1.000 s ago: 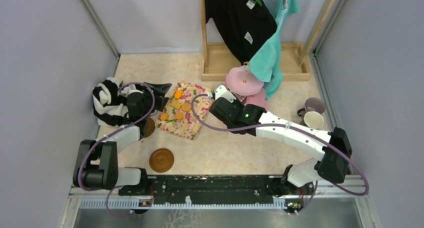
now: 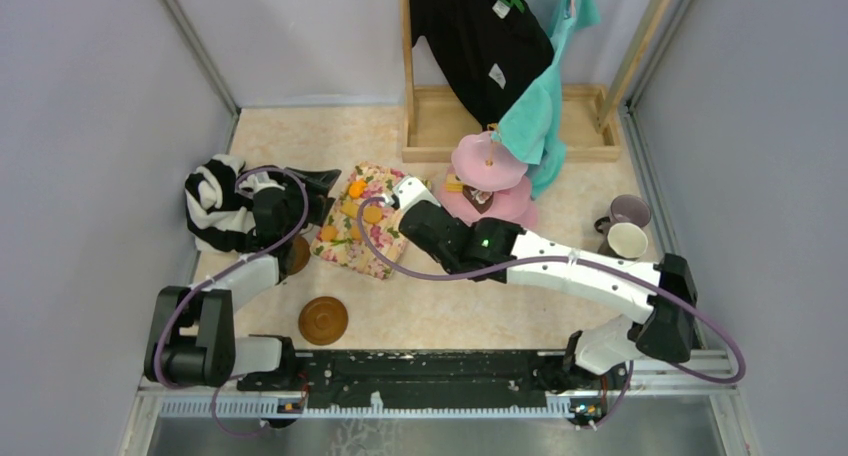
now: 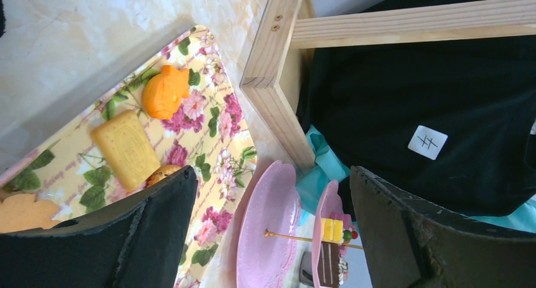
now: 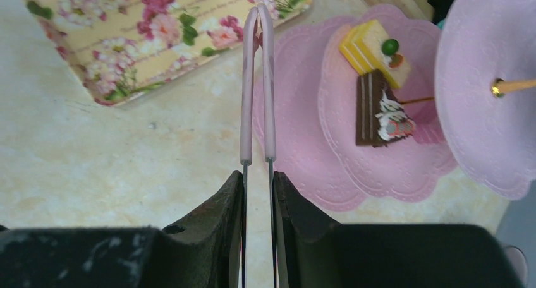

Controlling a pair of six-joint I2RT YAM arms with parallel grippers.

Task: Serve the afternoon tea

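A floral tray (image 2: 345,251) holds cookies and small treats (image 3: 125,150), left of a pink tiered stand (image 2: 475,161) with yellow cake (image 4: 363,51) and chocolate cake (image 4: 370,108). My left gripper (image 2: 328,191) stands open at the tray's left, nothing between its fingers in the left wrist view. My right gripper is shut on pink-tipped tongs, whose tips hang over the space between tray and stand. Brown saucers (image 2: 323,321) lie at left and front.
A wooden rack (image 2: 430,153) with black and teal clothes stands behind the stand. Mugs (image 2: 628,240) sit at right, striped cloth (image 2: 210,196) at left. The front middle of the table is clear.
My right arm has moved left and slightly toward the front, away from the stand, uncovering more of its lower plate. My left arm has barely moved.
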